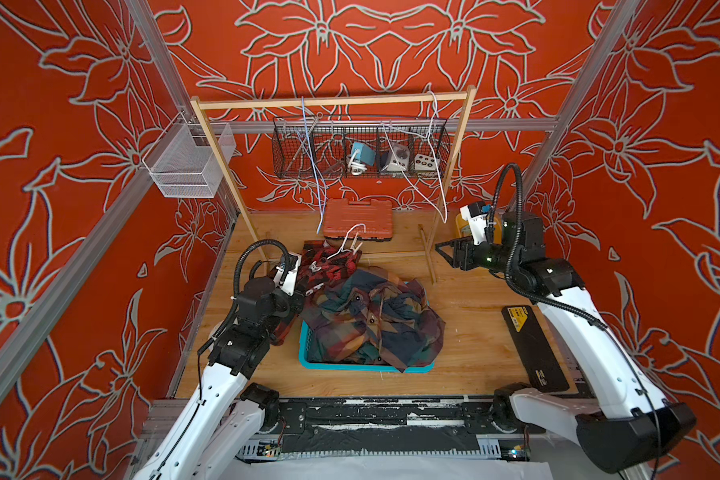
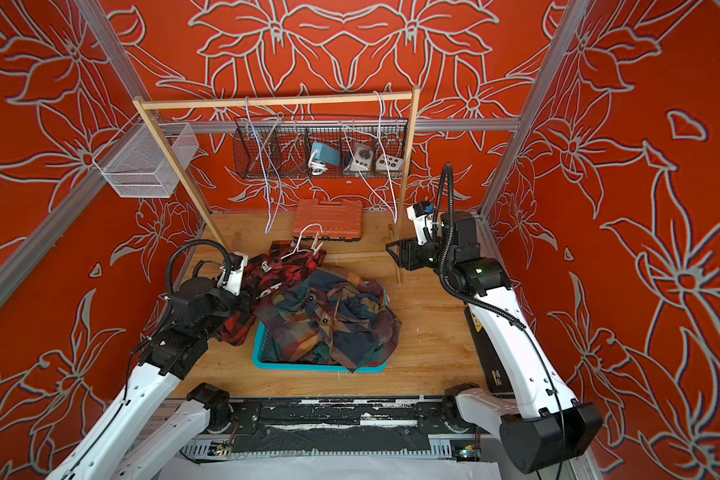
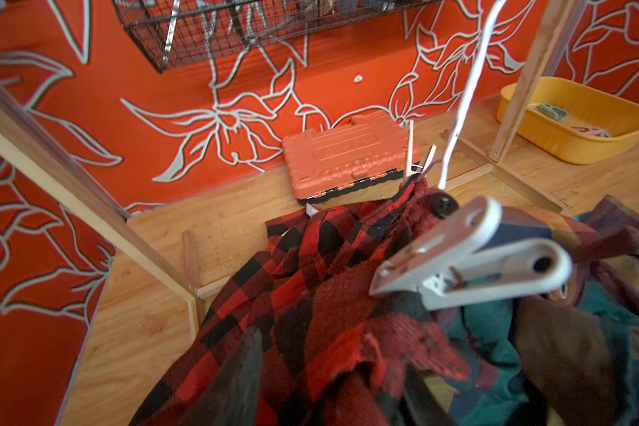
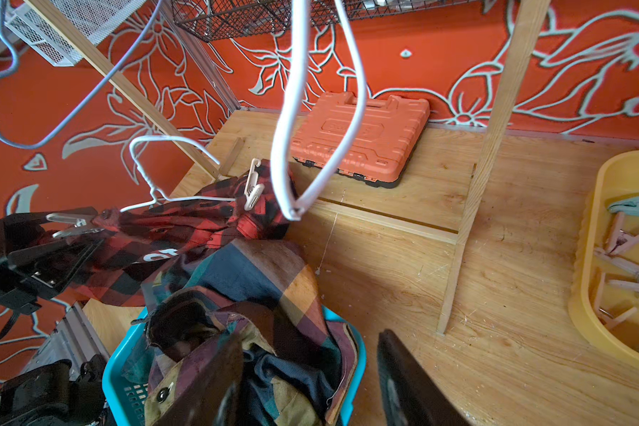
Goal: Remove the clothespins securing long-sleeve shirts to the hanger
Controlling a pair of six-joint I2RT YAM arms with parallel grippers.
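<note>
The red and black plaid shirt (image 4: 184, 220) is bunched up and clipped to a white hanger (image 4: 152, 186). A pale clothespin (image 4: 252, 186) grips its far end. A second, grey-white clothespin (image 3: 468, 259) is clamped on the shirt's near end, just ahead of my left gripper. That gripper is shut on the shirt cloth, which fills the space between its fingers. Over the table's right side my right gripper (image 1: 445, 254) stands open and empty, apart from the shirt. Its fingers (image 4: 408, 376) show dark in the right wrist view.
A multicolour plaid shirt (image 1: 376, 320) fills the turquoise basket (image 1: 360, 367). The yellow bin (image 4: 585, 298) holds several clothespins. Empty hangers (image 4: 287, 135) dangle from the wooden rack (image 1: 336, 101). An orange case (image 1: 358, 217) lies behind. Bare tabletop lies right of the basket.
</note>
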